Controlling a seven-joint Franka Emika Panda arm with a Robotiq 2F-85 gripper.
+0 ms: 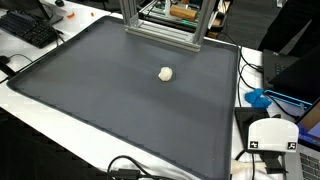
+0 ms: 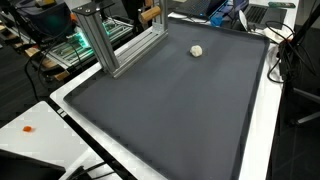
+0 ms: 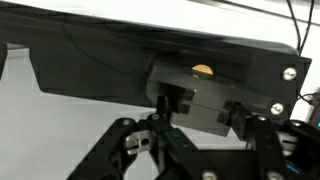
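Observation:
In the wrist view my gripper faces a long black panel, with its dark fingers on either side of a grey block [image 3: 206,92]. The fingers appear shut on this block, though the contact is dark and partly hidden. Just above the block shows a small orange round spot [image 3: 203,70]. A small cream-coloured round object [image 1: 165,74] lies alone on the dark table, well away from any gripper; both exterior views show this cream object [image 2: 195,51]. My gripper cannot be clearly made out in either exterior view.
A pale metal frame [image 2: 128,56] stands at the table's edge, with a wooden-coloured piece [image 2: 151,15] by it. Much of the dark tabletop [image 1: 110,110] is bare. A white device with marker labels [image 1: 272,133] and a blue item [image 1: 257,98] are at the right.

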